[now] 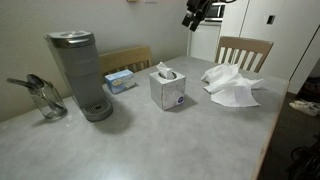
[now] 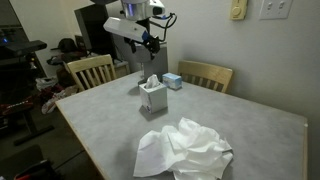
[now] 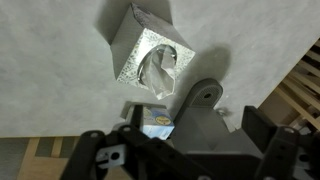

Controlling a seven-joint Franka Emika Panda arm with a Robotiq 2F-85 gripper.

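Observation:
My gripper [image 2: 147,48] hangs high above the table, open, with nothing between its fingers. In exterior view 1 it shows at the top edge, above and to the right of a grey patterned tissue box [image 1: 168,90]. A white tissue [image 1: 166,71] sticks up from the box's top. The wrist view looks down on the tissue box [image 3: 142,45], upper left of centre and well clear of the dark fingers [image 3: 262,128]. Crumpled white paper or cloth [image 2: 184,150] lies spread on the table.
A grey coffee maker [image 1: 82,75] stands on the left, with a small blue-and-white box [image 1: 120,81] beside it. Farther left is a glass of utensils [image 1: 46,98]. Chairs [image 1: 244,52] line the table. The near tabletop [image 1: 130,150] is bare.

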